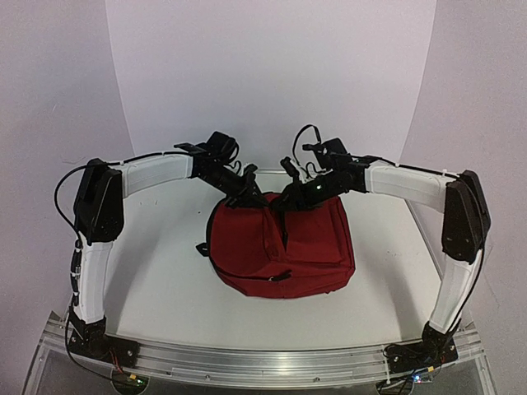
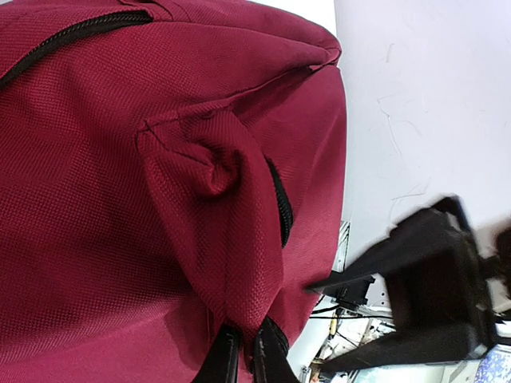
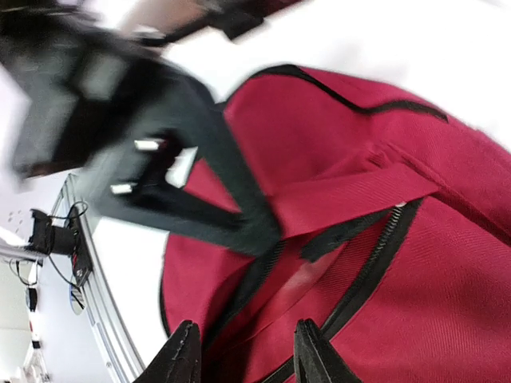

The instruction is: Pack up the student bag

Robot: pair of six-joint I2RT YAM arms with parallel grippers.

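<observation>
The dark red bag (image 1: 239, 247) lies flat on the white table, its middle opening edged with a black zipper (image 3: 371, 275). My left gripper is shut on a raised fold of the bag's red cloth (image 2: 231, 231), holding that edge up. Close by on the right, my right gripper is open over the slit, its two fingers apart with only bag cloth and zipper visible beyond. In the top view both grippers meet near the bag's back edge, so their tips are hard to make out. What lies inside the bag is hidden.
Bare white table (image 1: 165, 280) surrounds the bag on both sides and in front. A metal rail (image 1: 263, 362) runs along the front edge. The two grippers sit very close together. A short black strap (image 1: 202, 248) sticks out at the bag's left.
</observation>
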